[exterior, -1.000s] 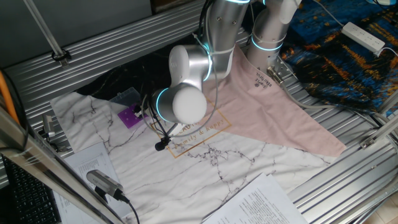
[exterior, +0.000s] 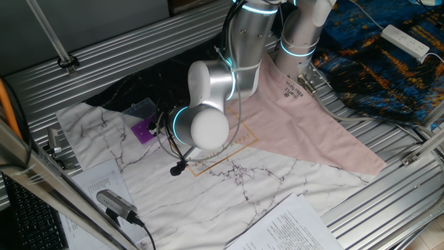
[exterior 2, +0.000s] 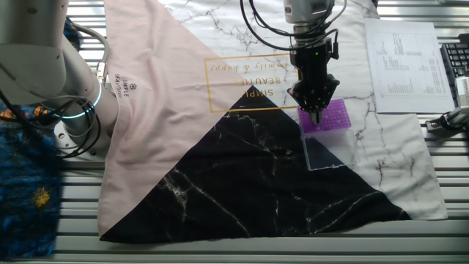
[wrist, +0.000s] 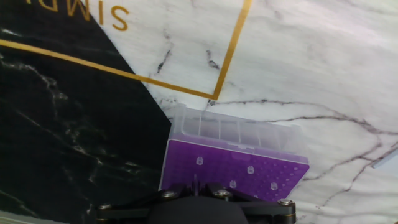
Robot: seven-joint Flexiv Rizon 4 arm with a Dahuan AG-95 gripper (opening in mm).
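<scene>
A purple rack (exterior 2: 326, 115) full of small holes sits on the cloth, its clear lid (exterior 2: 327, 150) open to one side. In the wrist view, the purple rack (wrist: 233, 168) fills the lower middle, with a translucent box wall (wrist: 236, 132) along its far edge. Several small clear pieces stand in its holes. My gripper (exterior 2: 316, 117) points down over the rack in exterior view 2. Its fingers converge at the bottom of the wrist view and look shut, with nothing visible between them. Exterior view 1 shows the purple rack (exterior: 143, 130) beside the arm, which hides the gripper.
The marble-patterned cloth (exterior: 277, 180) is mostly bare and spreads around the rack. Paper sheets (exterior: 286, 226) lie at the front edge, with another printed sheet (exterior 2: 409, 66) at the back right in exterior view 2. A camera (exterior: 118, 203) and keyboard (exterior: 28, 215) stand at the left.
The arm's wrist has shifted slightly, and the dark part under it sits a little lower in view. The rack has stayed in place.
</scene>
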